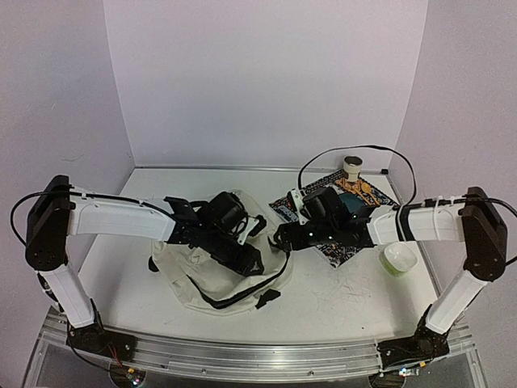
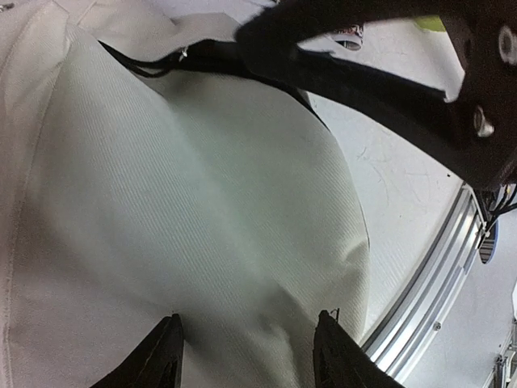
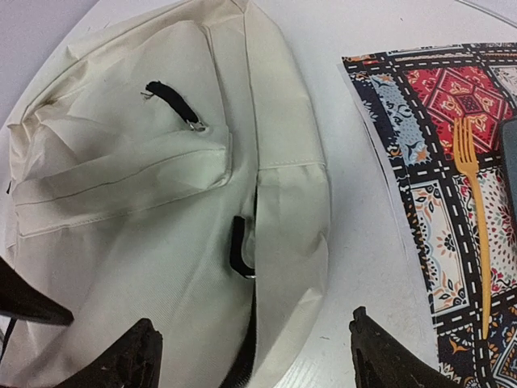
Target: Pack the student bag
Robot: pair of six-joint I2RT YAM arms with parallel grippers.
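Observation:
A cream fabric bag (image 1: pixel 190 287) lies on the table with its flap over the front opening; a black zipper edge (image 1: pixel 234 301) runs along its front. My left gripper is over the bag's front panel, its fingers (image 2: pixel 153 360) spread with cream cloth visible beyond the gap. At the bag's right edge, my right gripper also has its fingers (image 3: pixel 380 356) wide apart. The zipper edge and a black pull tab (image 3: pixel 239 246) show between and ahead of them. Whether either touches the cloth is unclear. The bag's inside is hidden.
On the right, a patterned cloth (image 3: pixel 436 226) carries a yellow-orange fork (image 3: pixel 477 210) and a dark flat item (image 3: pixel 509 162). A cup (image 1: pixel 352 168) stands at the back, a pale green bowl (image 1: pixel 399 257) at far right. The front-right table is clear; the grippers are close together.

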